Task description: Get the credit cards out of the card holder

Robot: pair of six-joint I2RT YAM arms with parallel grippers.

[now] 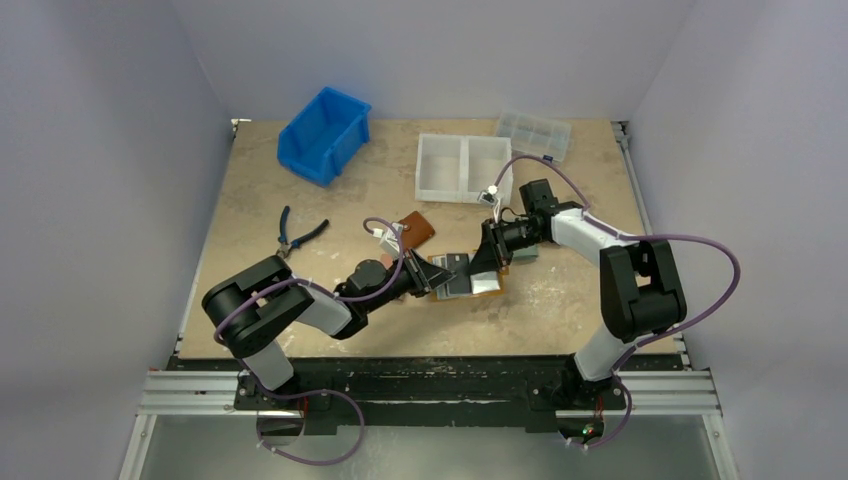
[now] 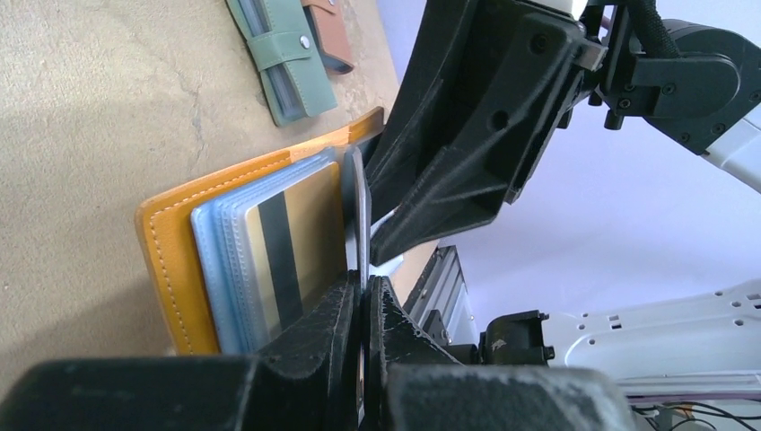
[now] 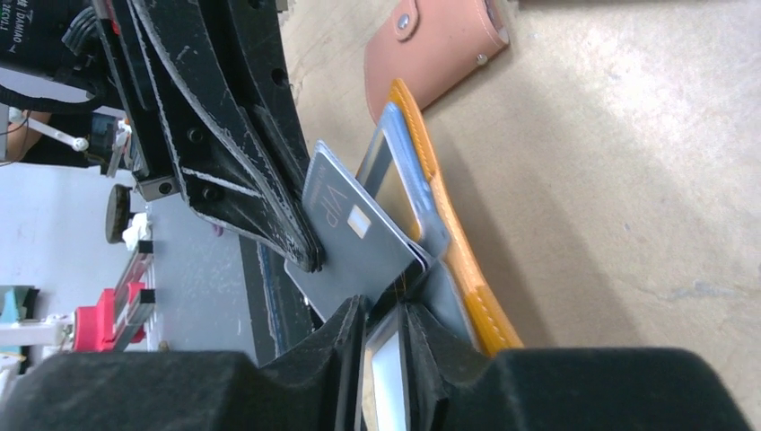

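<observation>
An open mustard card holder (image 2: 169,242) with clear blue sleeves stands on the table between my grippers, a gold card (image 2: 305,229) in one sleeve. My left gripper is shut on a thin sleeve or card edge in the holder. A dark grey VIP card (image 3: 345,238) sits in the holder, partly behind the left gripper's fingers in the right wrist view. My right gripper is at this card's lower edge, fingers close together; whether it holds the card is unclear.
Green (image 2: 287,63) and pink (image 3: 431,54) holders and a brown one (image 1: 416,228) lie nearby. Pliers (image 1: 300,235), a blue bin (image 1: 325,135), a white divided tray (image 1: 440,165) and a clear box (image 1: 533,135) stand farther out.
</observation>
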